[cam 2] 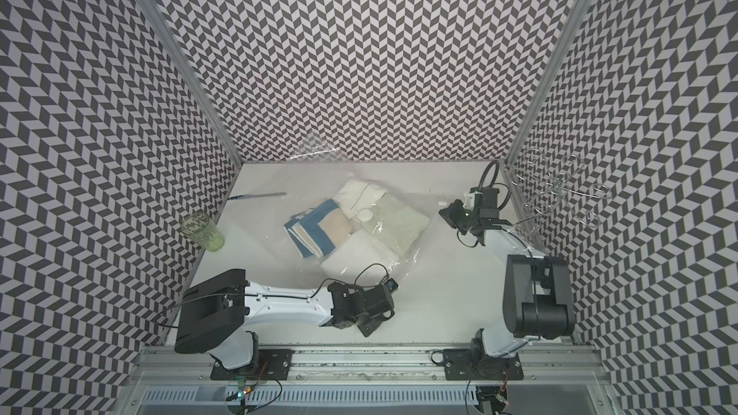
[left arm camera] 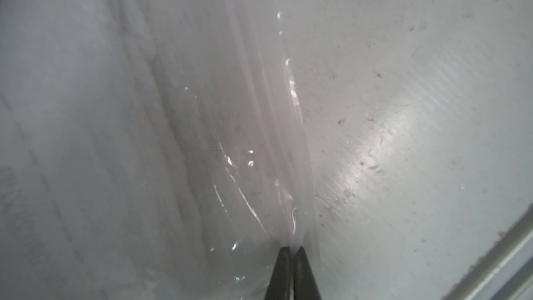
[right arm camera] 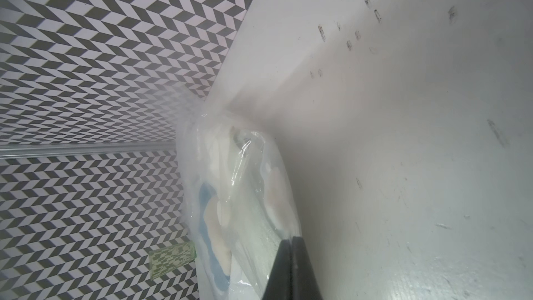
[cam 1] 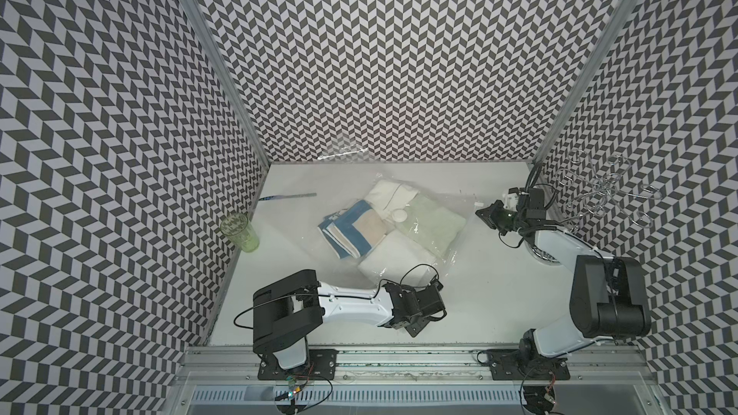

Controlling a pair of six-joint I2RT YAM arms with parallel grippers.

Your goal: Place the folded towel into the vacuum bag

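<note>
The clear vacuum bag (cam 1: 453, 249) lies on the table with folded towels under its film. Through it show a blue and beige towel (cam 1: 355, 229), a pale green one (cam 1: 434, 223) and white ones (cam 1: 396, 257); a round white valve (cam 1: 399, 215) sits among them. My left gripper is shut at the bag's edge near the table front; film touches its tips, but I cannot tell whether any is pinched. On the bag's right side, my right gripper is shut on the film, which draws up to its fingertips.
A green patterned cup (cam 1: 243, 232) stands at the left edge, with a blue strip (cam 1: 286, 196) behind it. A wire stand with looped arms sits by the right wall. Table space right of the bag is clear.
</note>
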